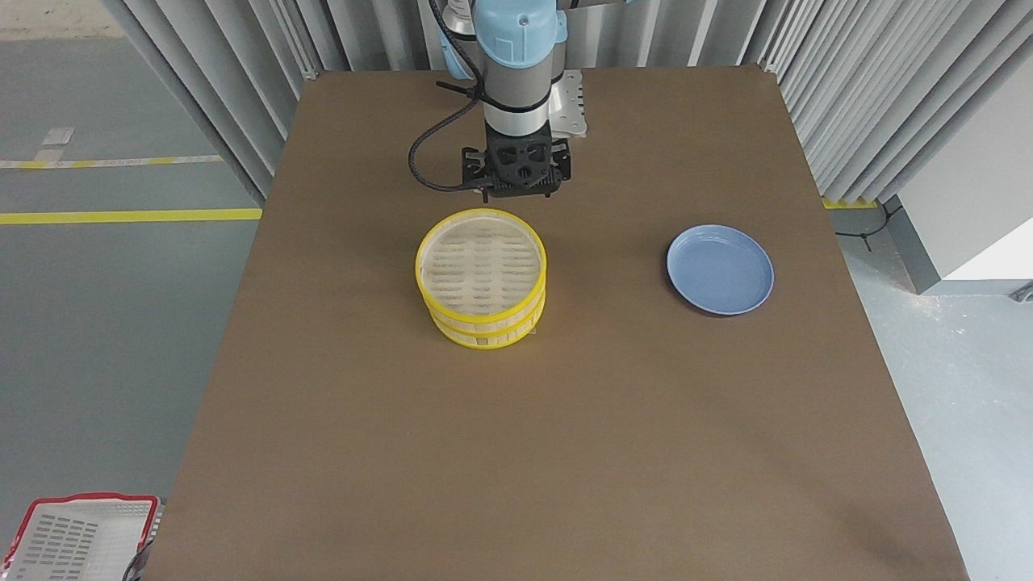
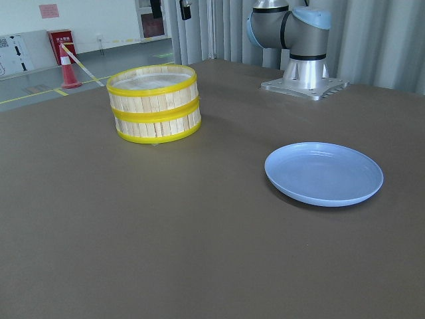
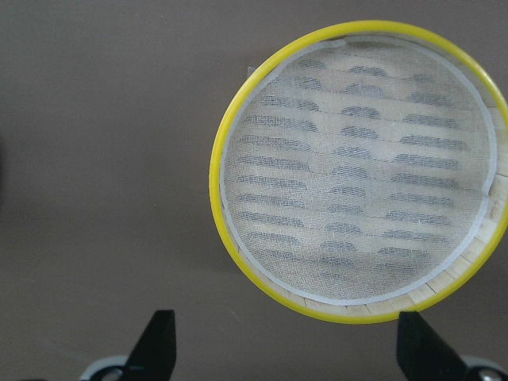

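A round yellow-rimmed steamer basket (image 1: 481, 277) of pale slats, with a mesh liner on top, sits on the brown table (image 1: 581, 445), just in front of my gripper (image 1: 516, 194). To its right lies an empty light-blue plate (image 1: 719, 269), also at the right in the left view (image 2: 323, 173). In the wrist view the basket fills the upper right, below my open gripper, whose two dark fingers stand wide apart with nothing between them.
The table is bare in its front half and to the left of the basket. A red-rimmed plastic basket (image 1: 77, 542) is off the table at the lower left. A corrugated curtain (image 1: 658, 34) runs behind the table.
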